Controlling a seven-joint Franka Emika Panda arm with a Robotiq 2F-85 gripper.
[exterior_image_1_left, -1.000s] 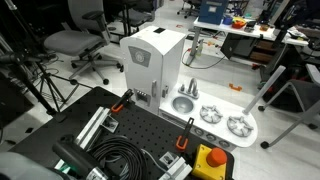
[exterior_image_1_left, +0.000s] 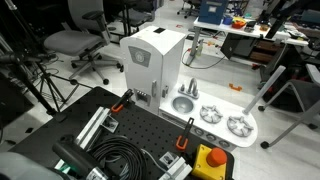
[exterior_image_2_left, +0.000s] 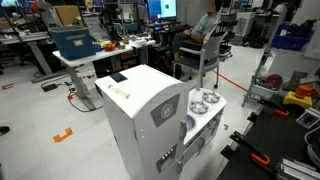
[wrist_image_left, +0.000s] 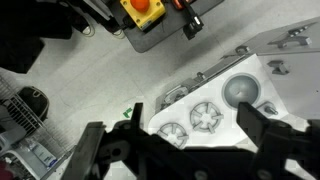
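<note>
In the wrist view my gripper stands open, its two black fingers wide apart with nothing visible between them. Beyond them, lower down, is a white toy kitchen counter with a round grey sink (wrist_image_left: 240, 90) and stove burners (wrist_image_left: 206, 117). Exterior view 1 shows the same sink (exterior_image_1_left: 183, 105) and two burners (exterior_image_1_left: 210, 114) beside a tall white cabinet (exterior_image_1_left: 150, 65). From the other side, exterior view 2 shows the cabinet (exterior_image_2_left: 150, 115) hiding part of the counter. The gripper cannot be made out clearly in either exterior view.
A black perforated table (exterior_image_1_left: 140, 130) borders the counter, carrying coiled black cable (exterior_image_1_left: 118, 157) and a yellow box with a red button (exterior_image_1_left: 213, 160). Orange-handled clamps (exterior_image_1_left: 183, 140) stand along its edge. An office chair (exterior_image_1_left: 75, 40) and a blue bin (exterior_image_2_left: 75, 42) are farther off.
A dark shape at the upper right of exterior view 1 has shifted slightly. The counter, cabinet and table items look unmoved.
</note>
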